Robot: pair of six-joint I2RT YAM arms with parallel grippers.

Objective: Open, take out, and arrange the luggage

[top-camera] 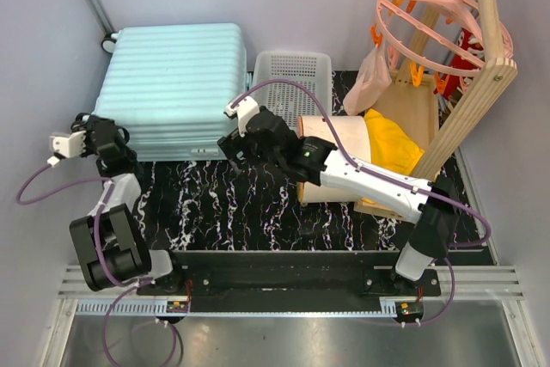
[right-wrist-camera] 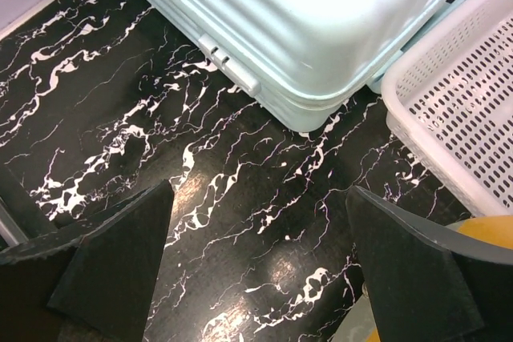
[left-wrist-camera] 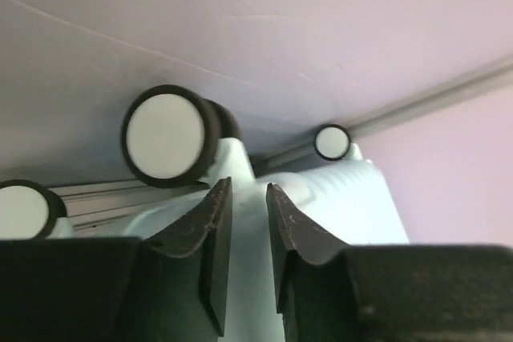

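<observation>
A pale mint ribbed suitcase (top-camera: 172, 75) lies on its side at the back left. My left gripper (top-camera: 94, 131) is at its left end by the wall; in the left wrist view its fingers (left-wrist-camera: 192, 262) are shut on the suitcase's edge (left-wrist-camera: 313, 206), beside black wheels (left-wrist-camera: 164, 135). My right gripper (top-camera: 241, 143) hangs near the suitcase's right front corner, open and empty; the right wrist view shows a latch (right-wrist-camera: 228, 62) on the suitcase's front side.
A white plastic basket (top-camera: 292, 66) stands right of the suitcase. A cream rolled item (top-camera: 335, 186), a wooden rack (top-camera: 494, 83) and a yellow cloth (top-camera: 388, 139) fill the right. The marble floor in front is clear.
</observation>
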